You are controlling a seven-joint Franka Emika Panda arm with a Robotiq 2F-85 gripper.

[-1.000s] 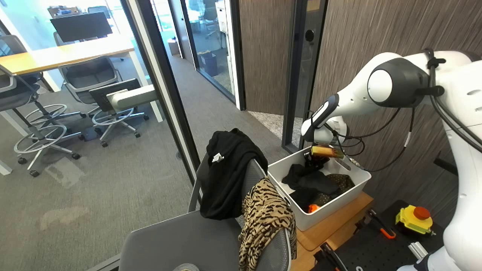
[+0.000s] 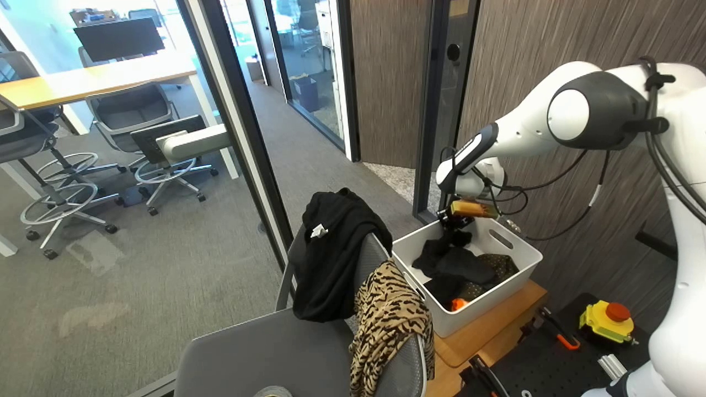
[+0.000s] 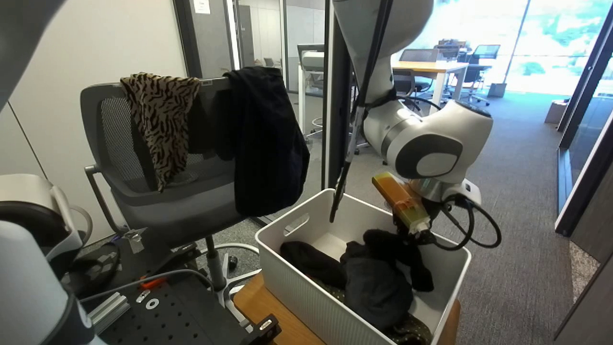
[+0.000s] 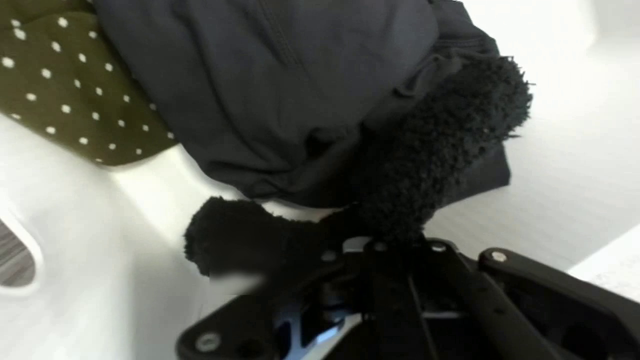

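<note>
Fuzzy black cloth (image 4: 456, 132) is pinched in my gripper, and its ends hang to either side of the fingertips. In exterior view 2 the gripper (image 3: 411, 235) is over the far side of the white bin (image 3: 322, 201), with the fuzzy cloth (image 3: 396, 247) drooping below it. Beneath lies a smooth dark grey garment (image 4: 270, 84), which the fuzzy cloth overlaps. Olive polka-dot fabric (image 4: 72, 90) shows beside that garment. Exterior view 1 also has something orange (image 2: 458, 304) near the bin's front corner.
A grey chair (image 2: 258, 357) beside the bin carries a black garment (image 2: 341, 258) and a tiger-striped cloth (image 2: 390, 317) over its back. The bin rests on a wooden surface (image 2: 490, 324). A yellow box with a red button (image 2: 609, 321) sits on the dark bench.
My gripper has risen from lower inside the bin, shifting slightly left in exterior view 1. The black cloth beneath it has been drawn upward.
</note>
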